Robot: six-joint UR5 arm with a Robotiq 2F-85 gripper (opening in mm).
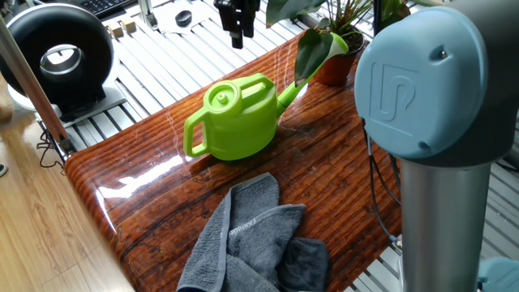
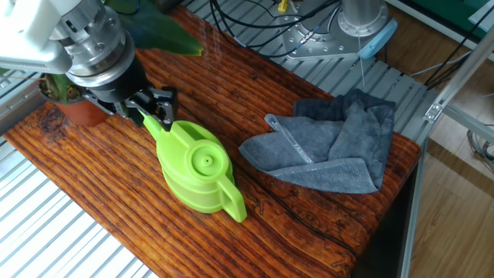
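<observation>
A bright green watering can [image 1: 237,122] stands upright on the brown wooden table [image 1: 154,235], its spout pointing toward the plant. In exterior view 2 the can [image 2: 197,166] shows its round lid, with the handle toward the front right. My black gripper [image 1: 237,39] hangs in the air at the top edge of exterior view 1, apart from the can. In exterior view 2 the gripper [image 2: 166,114] overlaps the can's spout in the picture. No object shows in its grasp, and how its fingers stand is unclear.
A potted plant in a reddish-brown pot [image 1: 333,70] stands by the spout, leaves hanging over it. Crumpled grey towels [image 2: 328,147] lie on the table. A black ring-shaped device [image 1: 61,61] is off the table. The tabletop left of the can is clear.
</observation>
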